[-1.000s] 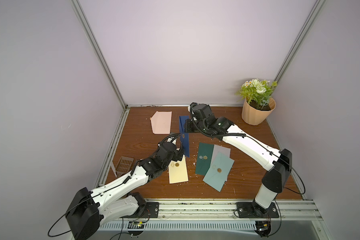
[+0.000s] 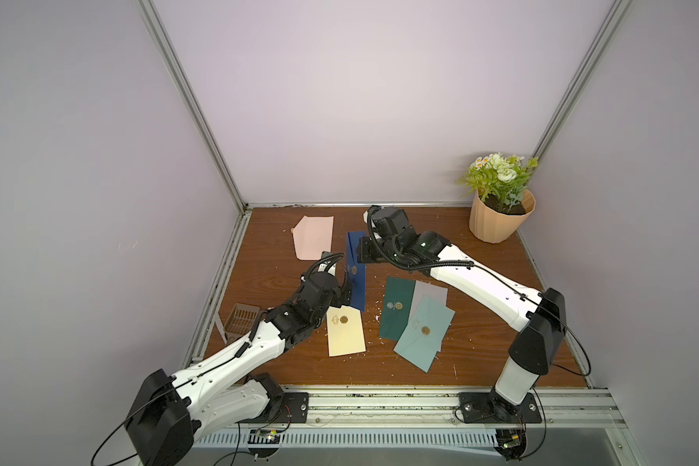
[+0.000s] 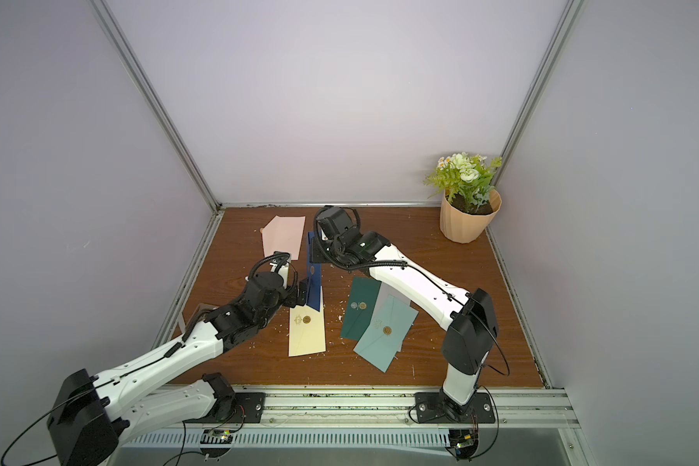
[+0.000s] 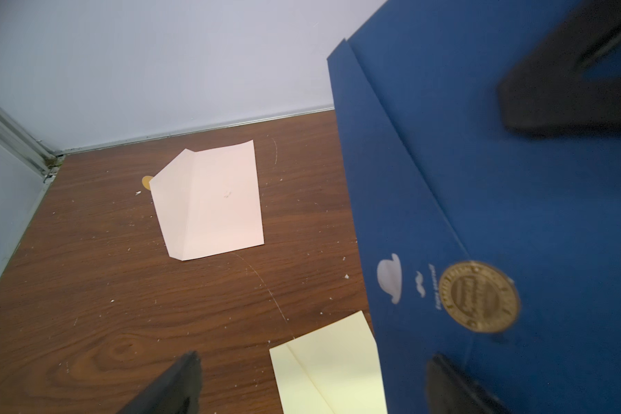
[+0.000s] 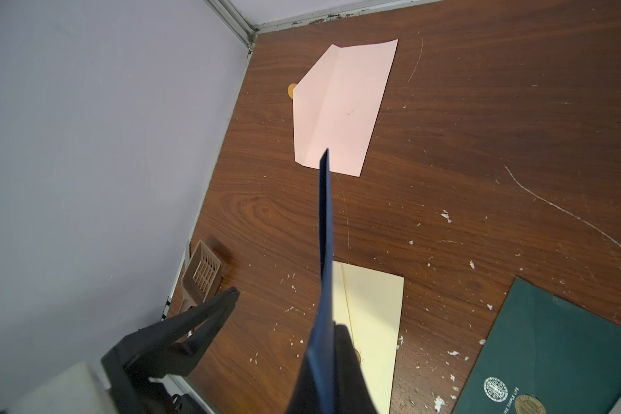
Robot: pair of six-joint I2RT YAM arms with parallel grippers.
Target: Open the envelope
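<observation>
The blue envelope (image 4: 421, 207) is held upright above the table, its flap, printed hat and gold seal (image 4: 479, 296) facing the left wrist camera. The flap lies against the body along most of its edge. My right gripper is shut on the envelope, which runs edge-on between its fingers in the right wrist view. One right finger (image 4: 565, 103) crosses the envelope's upper face. My left gripper stands open at the seal side, with nothing gripped; one of its fingers (image 4: 455, 386) overlaps the envelope's lower part in the left wrist view.
A pink envelope (image 2: 313, 238) lies at the back left, a cream one (image 2: 345, 341) in front. Dark green (image 2: 392, 322), pale teal (image 2: 425, 334) and lilac (image 2: 435, 292) envelopes lie to the right. A brown basket (image 5: 203, 272) sits left; a potted plant (image 2: 495, 221) stands back right.
My right gripper and the blue envelope have shifted slightly toward the front. My left gripper has moved a little to the left and farther back.
</observation>
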